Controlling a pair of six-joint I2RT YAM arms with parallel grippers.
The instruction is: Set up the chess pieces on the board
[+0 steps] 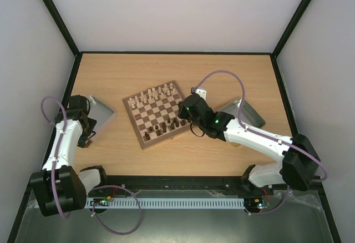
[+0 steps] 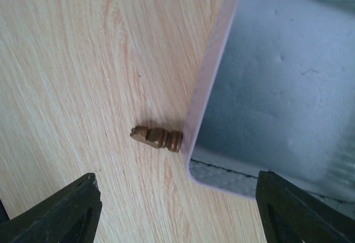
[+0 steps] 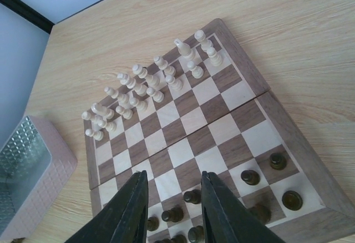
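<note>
The chessboard (image 1: 157,110) carries white pieces along its far side (image 3: 197,71) and dark pieces along the near side (image 3: 250,177). My right gripper is over the dark pieces, its fingers part open; whether anything is between them is unclear, though none shows. A dark wooden piece (image 2: 158,138) lies on its side on the table, against the outside of a tray (image 2: 202,104). My open left gripper is above it, with nothing between its fingers.
A second metal tray (image 1: 249,115) sits right of the board, partly behind the right arm. The table's back strip (image 1: 175,65) is clear. Dark frame edges and walls bound the sides.
</note>
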